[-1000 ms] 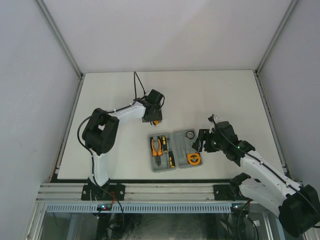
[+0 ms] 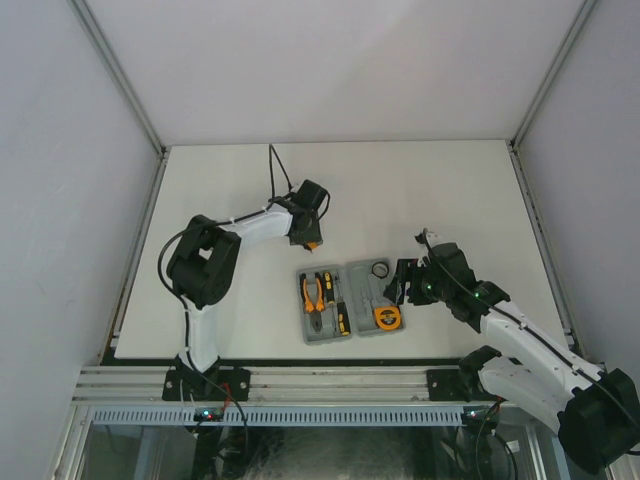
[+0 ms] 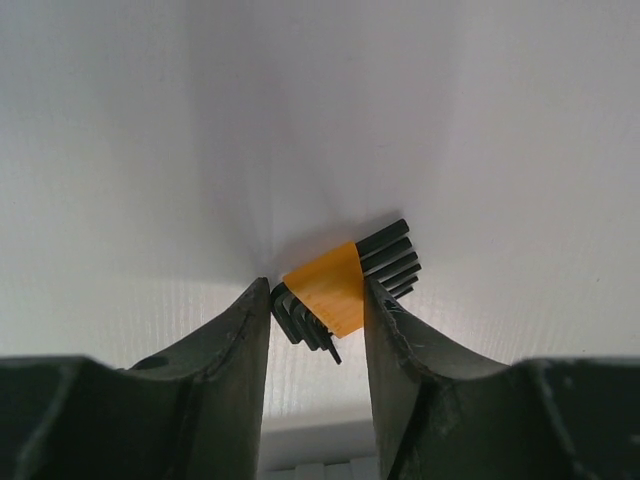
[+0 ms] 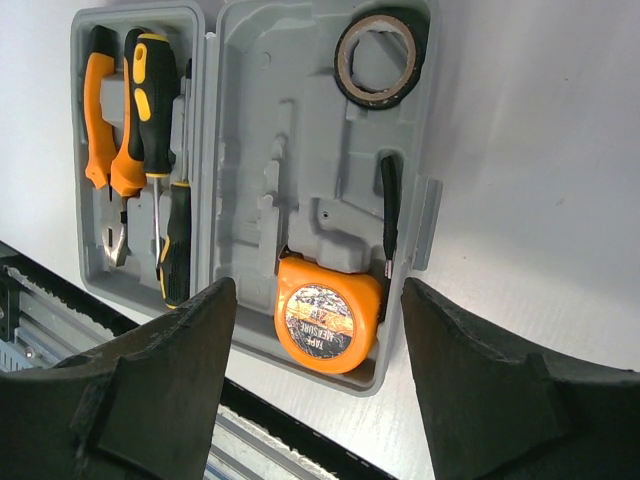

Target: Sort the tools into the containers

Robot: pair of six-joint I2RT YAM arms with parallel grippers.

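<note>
An orange-sleeved set of black hex keys (image 3: 325, 288) lies on the white table, with my left gripper's (image 3: 314, 287) fingertips at either side of it; whether they press on it I cannot tell. My right gripper hangs apart over the grey two-part case, fingers open and empty. The case's left half (image 4: 84, 238) holds orange pliers (image 4: 100, 140) and screwdrivers (image 4: 154, 100). Its right half (image 4: 245, 60) holds a tape roll (image 4: 352, 80), an orange tape measure (image 4: 325, 320) and a slim black tool (image 4: 390, 205).
Apart from the hex keys, the table (image 2: 420, 190) is clear behind the case and to its sides. Its front edge and metal rail (image 2: 330, 410) run just below the case. White walls enclose the sides and back.
My left gripper has shifted very slightly at the hex keys over the last second. The right arm looks still.
</note>
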